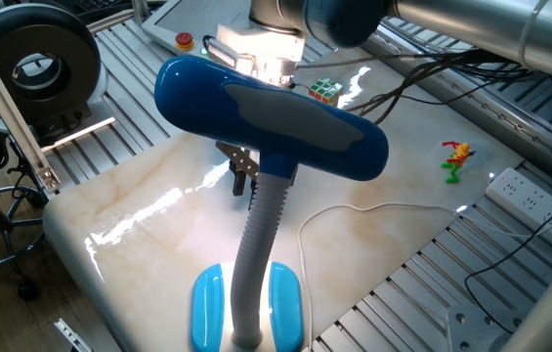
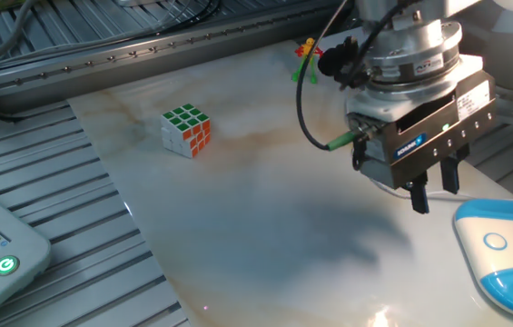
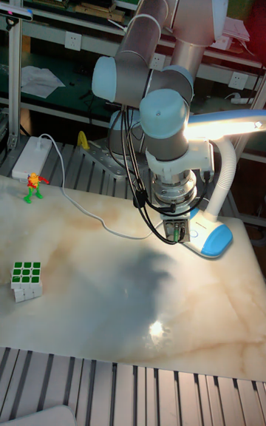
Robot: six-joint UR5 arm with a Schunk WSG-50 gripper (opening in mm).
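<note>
My gripper (image 2: 436,188) hangs above the table beside the lamp base, seen best in exterior view 2. Its two dark fingers (image 2: 419,196) stand apart, with nothing visible between them. In exterior view 1 the lamp head hides most of it, and only part of the fingers (image 1: 239,184) shows below. A Rubik's cube (image 2: 186,131) with green top, orange and white sides rests on the table, well away from the gripper. A small toy figure (image 1: 458,159) in red, yellow and green stands near the power strip.
The desk lamp, with its blue head (image 1: 188,96) and blue-white base (image 2: 508,252), stands close to the gripper. A white cable crosses the table (image 3: 94,299) to a power strip (image 1: 527,198). Black cables hang from the arm. The table's middle is clear.
</note>
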